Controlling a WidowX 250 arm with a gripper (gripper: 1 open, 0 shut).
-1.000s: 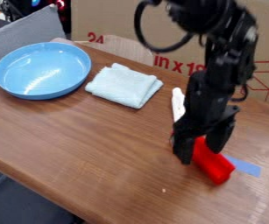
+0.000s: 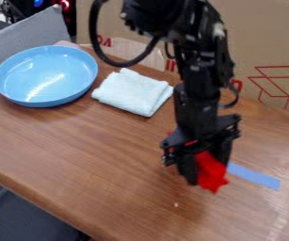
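Note:
My black gripper (image 2: pixel 197 151) is low over the right part of the wooden table, shut on a red object (image 2: pixel 212 174) that is largely hidden behind it. A blue flat strip (image 2: pixel 253 177) lies on the table just right of it. A folded pale cloth (image 2: pixel 132 92) lies at the back middle, and a blue plate (image 2: pixel 43 77) stands to its left.
A cardboard box (image 2: pixel 266 80) lines the back of the table. A grey item (image 2: pixel 21 42) sits at the back left. The left front of the table (image 2: pixel 84 160) is clear, with its edge at lower left.
My gripper has shifted a little left, with the red object now mostly covered by it. The white item seen behind it earlier is now hidden by the arm.

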